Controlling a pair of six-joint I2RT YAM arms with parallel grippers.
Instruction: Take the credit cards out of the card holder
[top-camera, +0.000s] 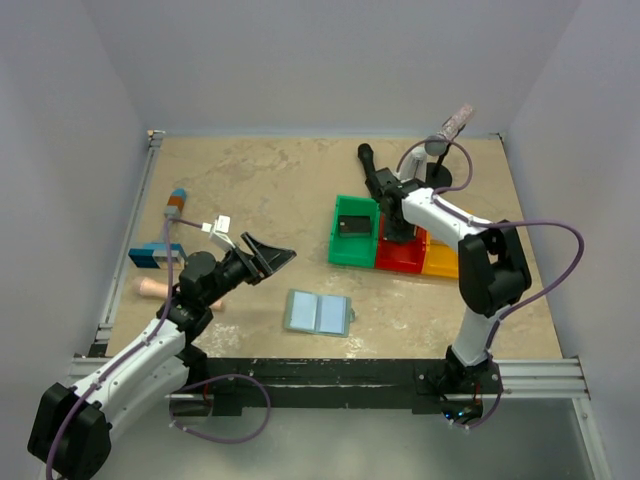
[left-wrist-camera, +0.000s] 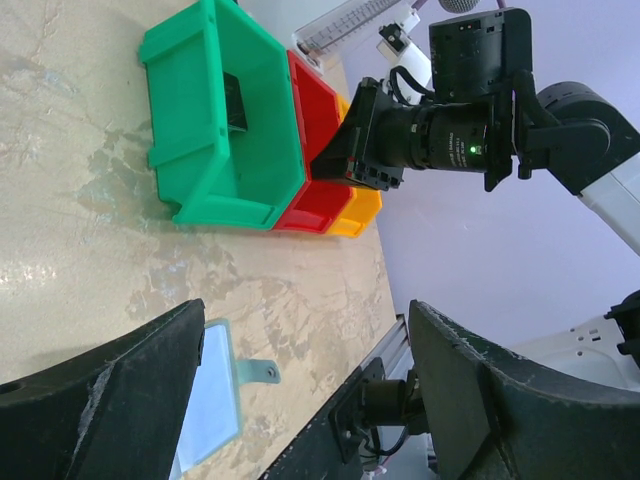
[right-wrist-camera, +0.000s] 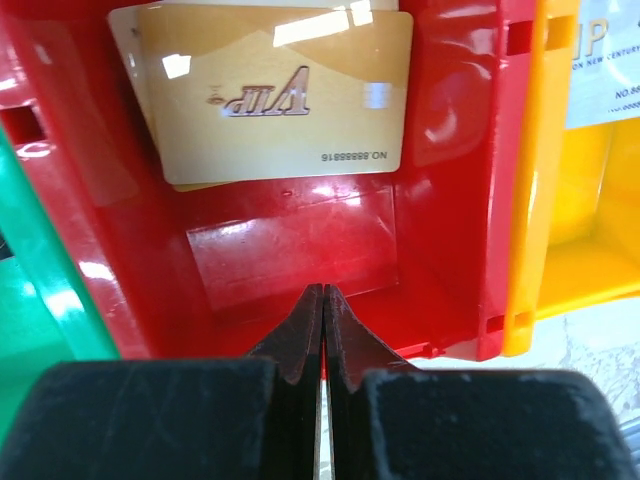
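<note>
The card holder (top-camera: 318, 312), a flat pale-green booklet with light pages, lies open at the table's front middle; its edge (left-wrist-camera: 222, 395) shows in the left wrist view. My left gripper stands partly open above the table, behind and to the left of the holder, its fingers apart and empty. My right gripper is shut over the red bin (right-wrist-camera: 300, 240), and nothing shows between its fingertips. A gold VIP card (right-wrist-camera: 280, 100) lies in that bin on another card. In the yellow bin (right-wrist-camera: 583, 190) is a pale card (right-wrist-camera: 606, 55).
A green bin (top-camera: 355, 252) beside the red one holds a dark object (top-camera: 354, 225). Behind the bins are a black microphone (top-camera: 366, 160) and a clear bottle (top-camera: 457, 122). Blue items (top-camera: 157, 255) lie at the left. Table around the holder is clear.
</note>
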